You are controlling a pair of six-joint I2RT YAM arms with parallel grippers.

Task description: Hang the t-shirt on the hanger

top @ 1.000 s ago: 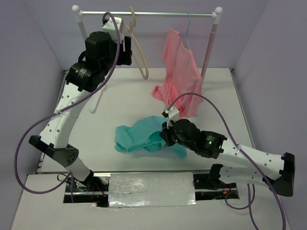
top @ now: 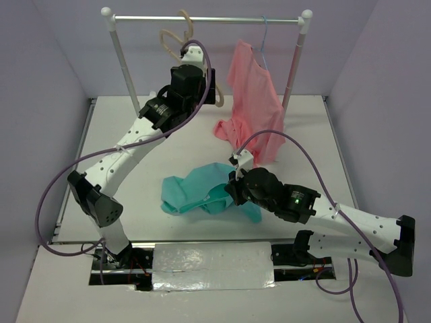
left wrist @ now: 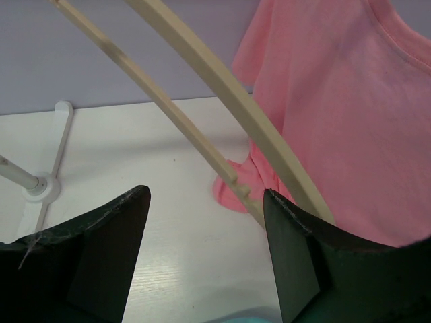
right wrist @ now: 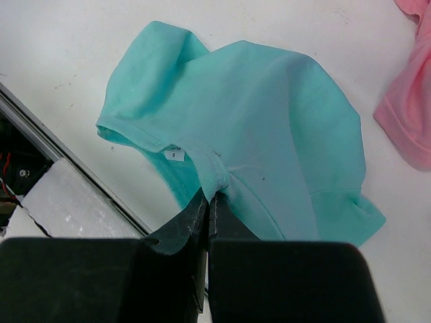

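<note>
A turquoise t-shirt lies crumpled at the table's front. My right gripper is shut at its collar, a fold of the fabric at the fingertips. My left gripper is raised at the rail and open, beside a beige hanger; in the left wrist view one bar of the hanger passes behind the right finger, another reaches down toward the space between the fingers.
A pink shirt hangs on a blue hanger to the right, its lower part on the table. The rack's rail spans the back. The table's left middle is clear.
My left gripper has moved right and down at the beige hanger, which has swung into a more slanted position. The right arm and turquoise t-shirt look unchanged.
</note>
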